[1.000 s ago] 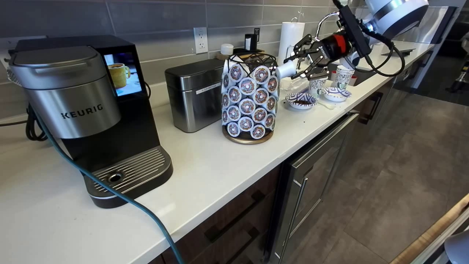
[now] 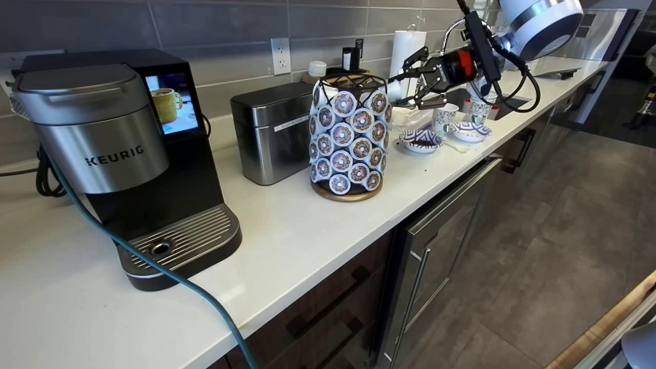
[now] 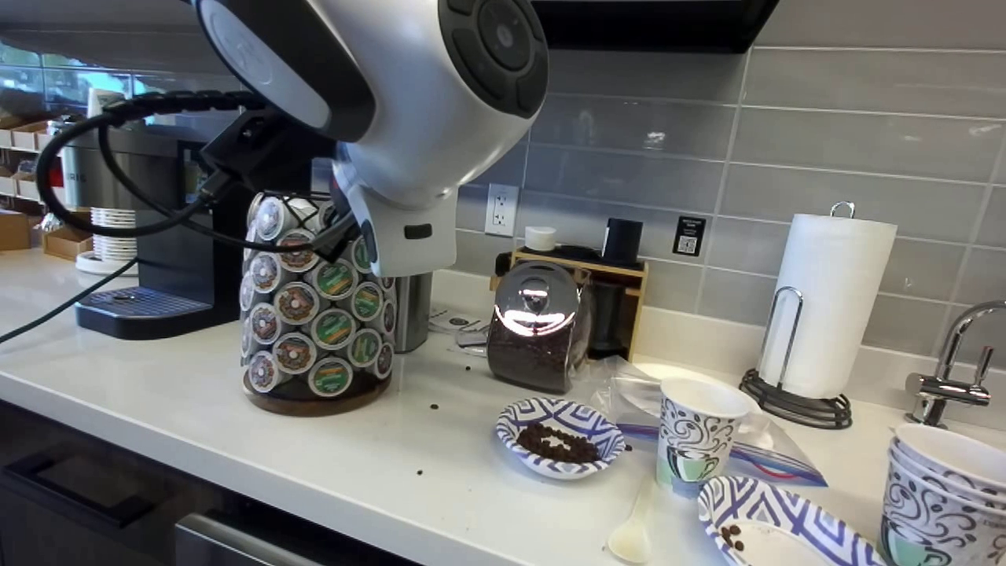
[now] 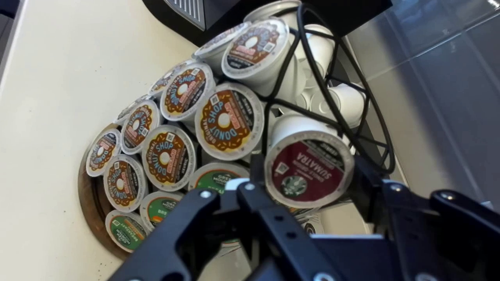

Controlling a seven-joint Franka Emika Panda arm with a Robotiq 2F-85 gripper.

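A coffee pod with a dark red Sumatra lid (image 4: 309, 169) sits between the two fingers of my gripper, which is shut on it. Its lid faces the wrist camera. Behind it is the pod carousel (image 2: 348, 138), a black wire rack on a round wooden base, filled with white pods. In exterior view 1, my gripper (image 2: 398, 89) is at the carousel's upper right side, with the white pod body beside the top row. How far the pod sits inside its slot is hard to tell. The arm hides the gripper in exterior view 2.
A Keurig coffee maker (image 2: 117, 154) stands left of the carousel, with a metal box (image 2: 273, 132) behind. To the right are patterned bowls (image 3: 559, 468), paper cups (image 3: 698, 439) and a paper towel roll (image 3: 830, 302). Counter in front of the carousel is clear.
My gripper has moved left, toward the carousel, and the pod with it. The carousel has turned slightly, its front pods shifting a little to the right.
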